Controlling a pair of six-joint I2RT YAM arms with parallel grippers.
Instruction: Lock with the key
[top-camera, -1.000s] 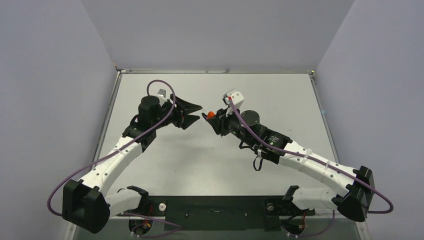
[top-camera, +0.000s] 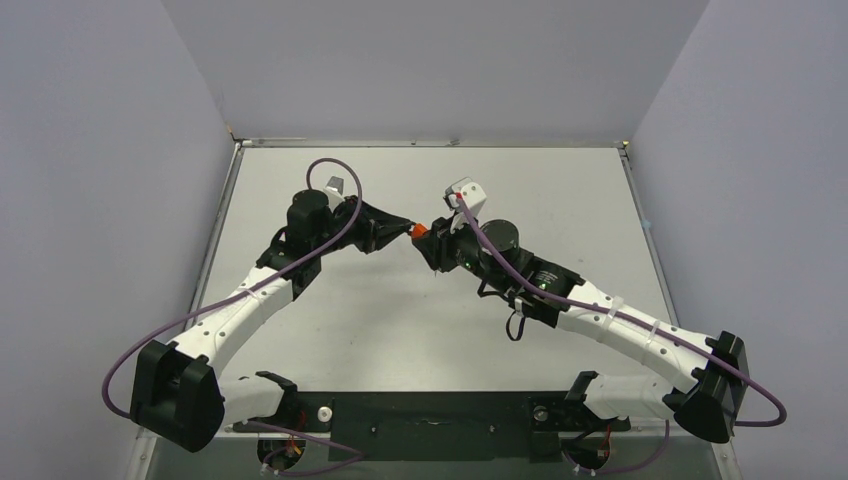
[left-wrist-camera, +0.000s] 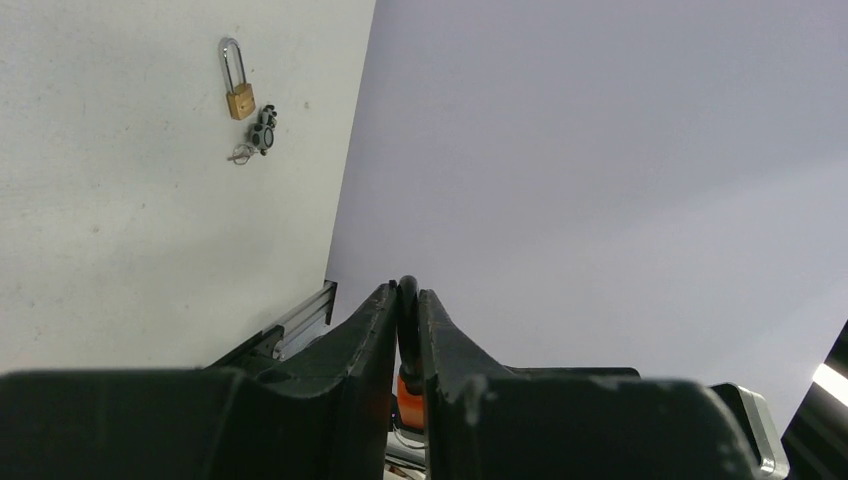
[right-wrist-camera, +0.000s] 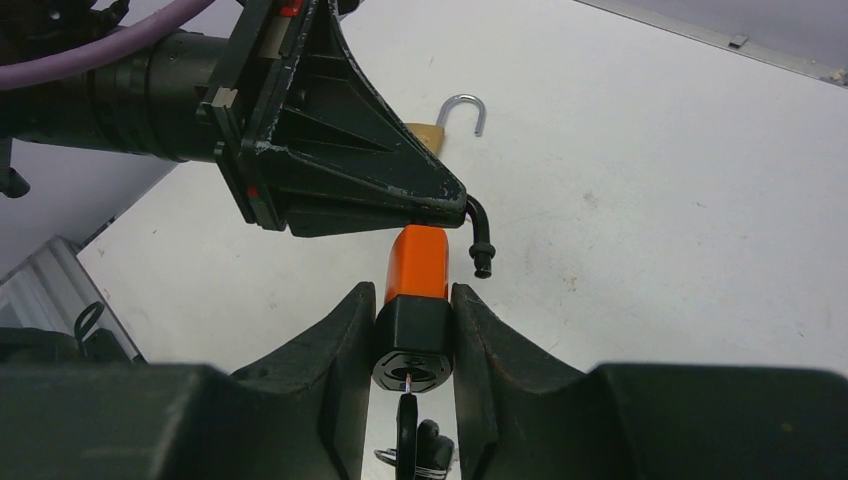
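An orange padlock (right-wrist-camera: 418, 258) with a black body end is held in my right gripper, shut on it. A key with a black head (right-wrist-camera: 407, 435) sits at the keyhole underneath, a keyring hanging by it. My left gripper is shut on the padlock's black shackle (right-wrist-camera: 480, 250), whose free bent end sticks out past the fingers in the right wrist view. In the top view the two grippers (top-camera: 408, 228) meet above the middle of the table.
A brass padlock (left-wrist-camera: 240, 100) and a bunch of keys (left-wrist-camera: 262, 136) lie on the white table (top-camera: 400, 330). Walls enclose the table at the sides and back; along its front middle runs a black rail.
My left gripper has moved right, toward the padlock, and closed from open onto the shackle. The right arm has stayed nearly still.
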